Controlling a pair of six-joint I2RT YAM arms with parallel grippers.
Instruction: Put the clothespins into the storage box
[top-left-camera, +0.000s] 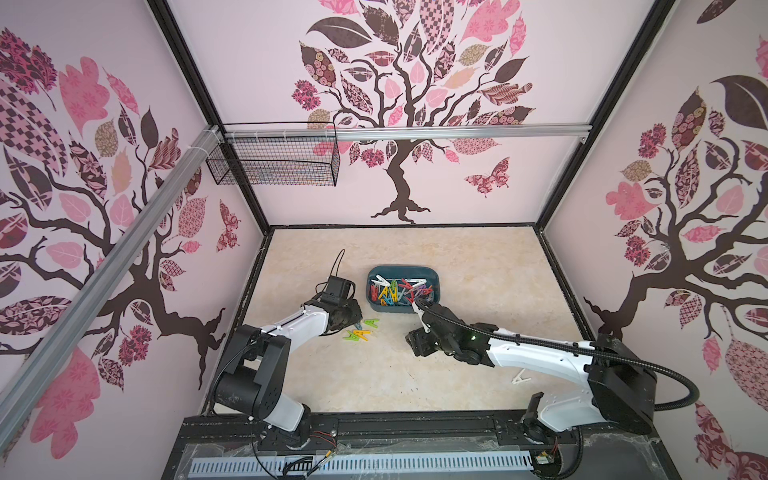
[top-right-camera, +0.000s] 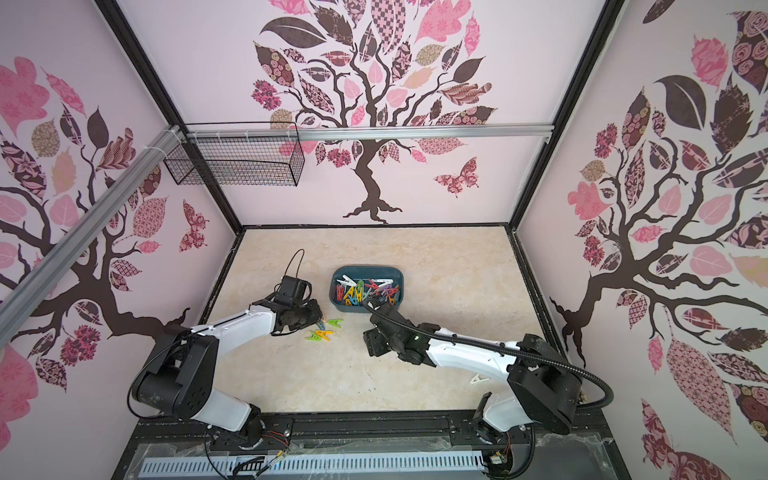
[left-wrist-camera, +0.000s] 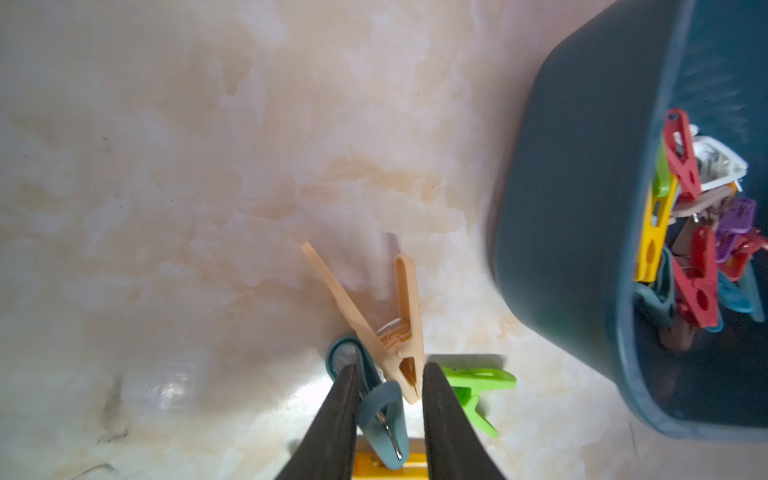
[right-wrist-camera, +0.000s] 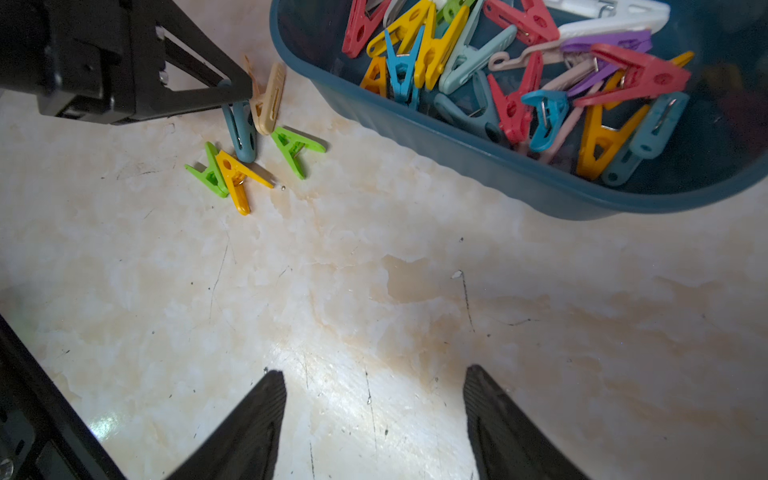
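Note:
A teal storage box (top-left-camera: 403, 306) full of coloured clothespins stands at the middle of the table. To its left lie loose clothespins: a beige one (right-wrist-camera: 269, 100), a blue-grey one (left-wrist-camera: 380, 424), green ones (left-wrist-camera: 476, 380) and a yellow one (right-wrist-camera: 236, 180). My left gripper is low over this group, its fingers part open around the blue-grey clothespin; whether it touches it is unclear. My right gripper is to the right of the group, in front of the box, its fingertips apart in its wrist view with nothing visible between them.
A white clothespin (top-left-camera: 520, 376) lies at the front right under the right arm. A wire basket (top-left-camera: 273, 160) hangs from a rail at the back left. The table's back and right side are mostly clear.

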